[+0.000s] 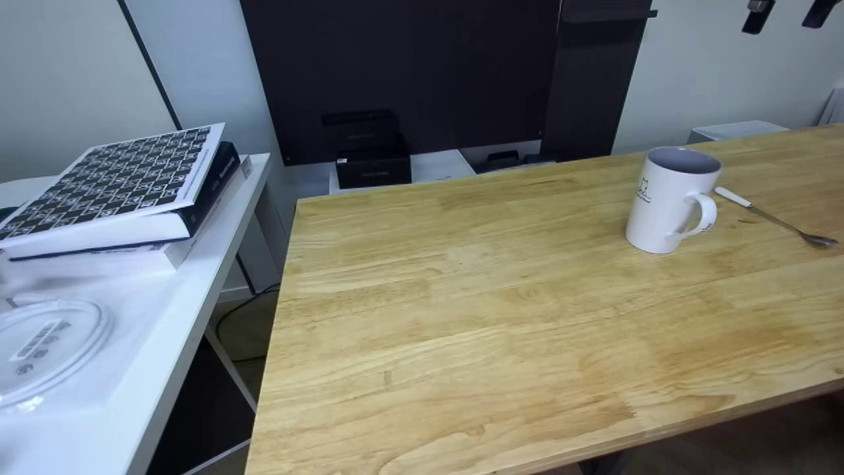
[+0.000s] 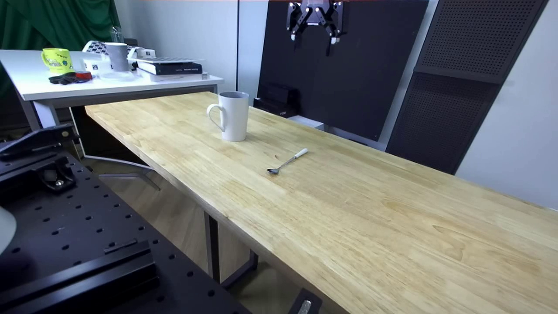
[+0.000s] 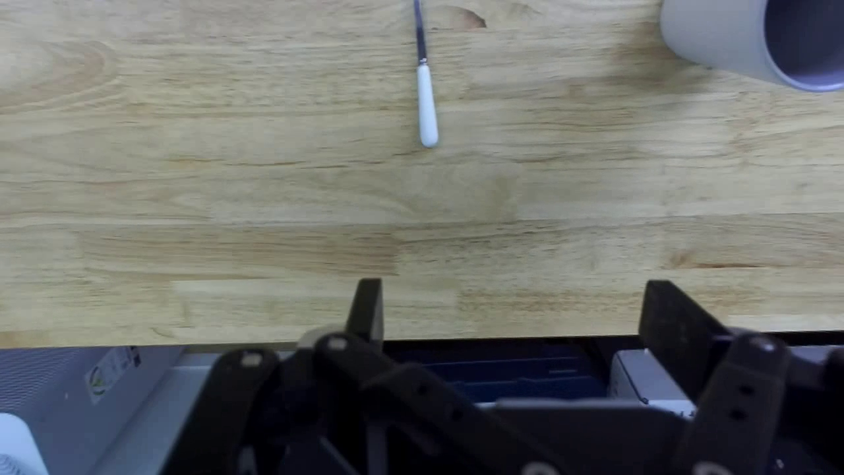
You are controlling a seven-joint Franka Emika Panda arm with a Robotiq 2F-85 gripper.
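A tall white mug (image 1: 663,207) with a grey inside stands upright on the wooden table. Close by lies a spoon with a white handle (image 1: 733,196) and a metal bowl (image 2: 273,170), flat on the wood. My gripper (image 2: 314,42) hangs high above the table, open and empty, well clear of both objects. From the wrist view, the spoon's white handle (image 3: 427,106) points toward the gripper, and part of the mug (image 3: 718,35) shows at the upper right; the spoon's bowl is out of that frame.
Most of the wooden table (image 1: 459,316) is bare. A white side table (image 2: 62,89) carries books (image 2: 170,68), a yellow-green mug (image 2: 57,60) and a grey cup (image 2: 117,56). A dark panel (image 1: 411,71) stands behind the table's far edge.
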